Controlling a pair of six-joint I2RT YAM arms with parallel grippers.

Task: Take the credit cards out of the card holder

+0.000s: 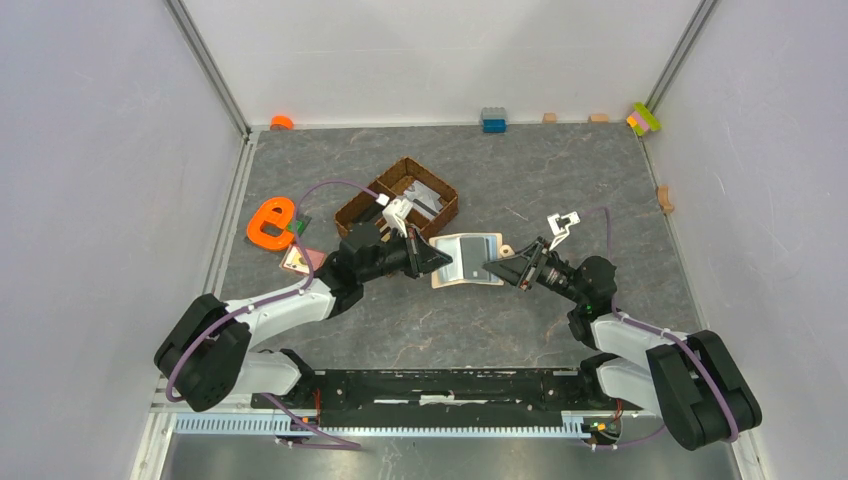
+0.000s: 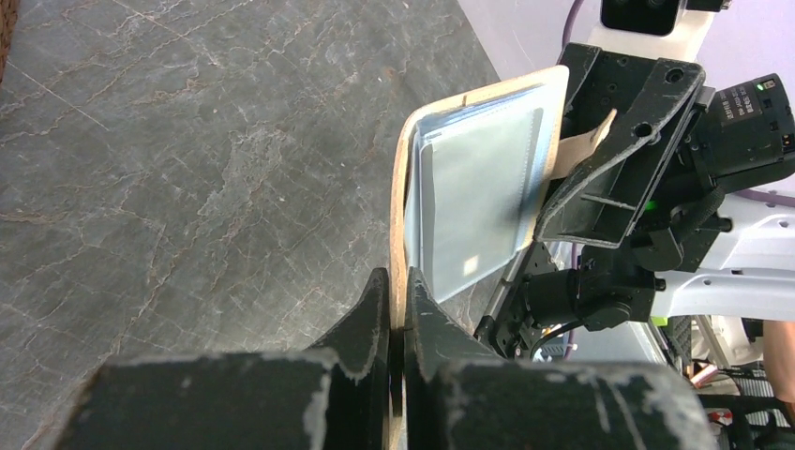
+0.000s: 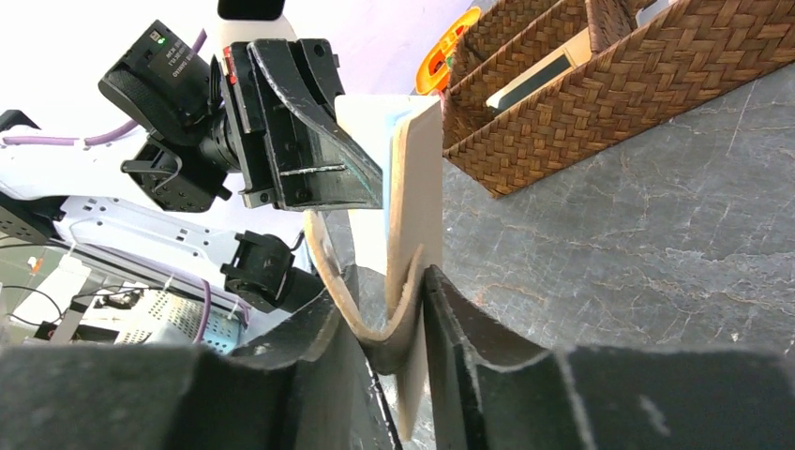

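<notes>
The card holder [image 1: 468,260], tan-edged with pale blue and grey clear sleeves, is held spread between the two arms above the table. My left gripper [image 1: 448,260] is shut on its left edge; in the left wrist view the tan edge of the holder [image 2: 398,216] runs down between the closed fingertips. At the opposite side, my right gripper has its fingers apart, with the holder's curved tan flap [image 3: 412,300] between them. Whether both fingers touch the flap is unclear. No credit card can be picked out clearly inside the sleeves.
Behind the left arm stands a woven divided basket [image 1: 450,215] with several items inside. An orange letter-shaped piece [image 1: 270,223] and a reddish card-like item [image 1: 297,261] lie at left. Blocks sit along the back edge. Table to the right and in front is clear.
</notes>
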